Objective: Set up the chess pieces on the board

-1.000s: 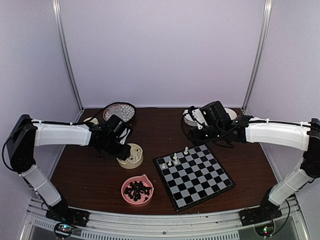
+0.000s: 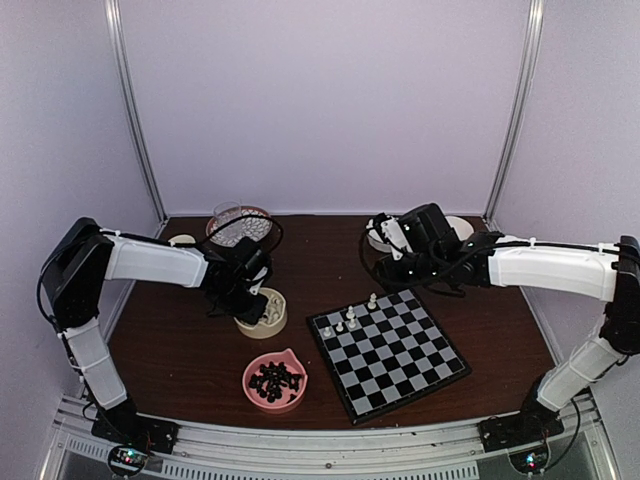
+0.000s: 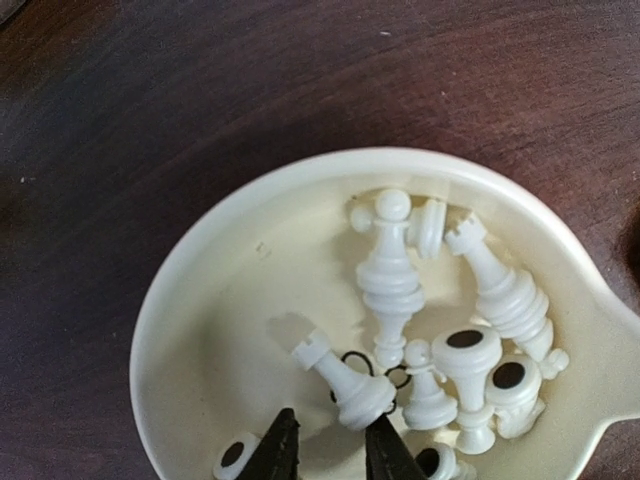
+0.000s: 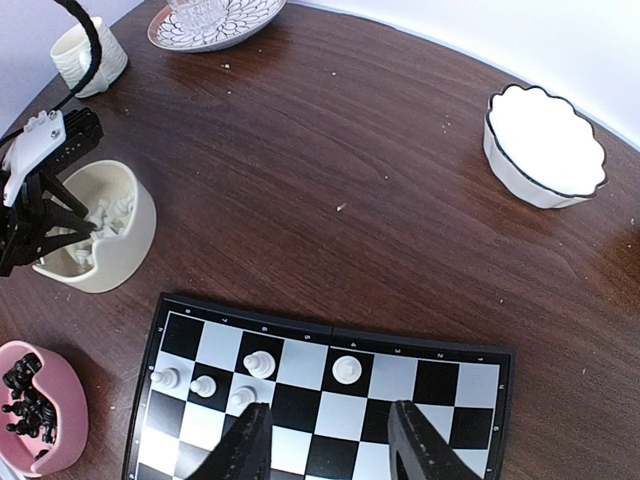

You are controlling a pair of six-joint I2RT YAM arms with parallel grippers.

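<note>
The cream bowl (image 3: 230, 205) holds several loose white chess pieces. My left gripper is over it, fingers apart; a white rook (image 3: 335, 372) lies tilted by its fingertips, its base close to the right finger (image 3: 385, 455). I see no grip on it. The black-and-grey chessboard (image 2: 405, 365) lies right of the bowls, bearing several upright white pieces, among them one white piece (image 4: 347, 370) apart from the others. Above the board, my right gripper stands open with nothing between its fingers. A pink bowl (image 2: 250, 388) contains black pieces.
A white bowl with a dark scalloped rim (image 4: 520, 188) stands at the back right. At the back left are a patterned plate (image 4: 225, 38) and a white cup (image 4: 105, 65). Bare table (image 4: 270, 220) lies behind the board.
My left arm has reached to the right and its gripper has come lower over the cream bowl. The right arm and the pieces on the board look unmoved.
</note>
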